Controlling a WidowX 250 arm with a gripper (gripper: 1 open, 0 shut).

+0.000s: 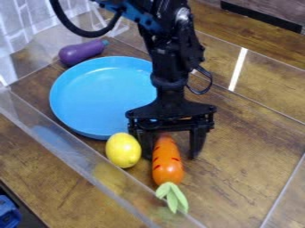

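Observation:
My black gripper (168, 141) is open and lowered over the upper end of an orange toy carrot (167, 167), whose green leaves (172, 196) point toward the front. The fingers reach down on either side of the carrot's top; whether they touch it is unclear. A yellow lemon (123, 150) lies just left of the carrot, next to the left finger.
A blue plate (85, 97) lies behind the lemon on the left. A purple eggplant (84, 52) rests at the back left. A clear barrier edge crosses the front left, with a blue object (7, 214) in the corner. The wooden surface at right is clear.

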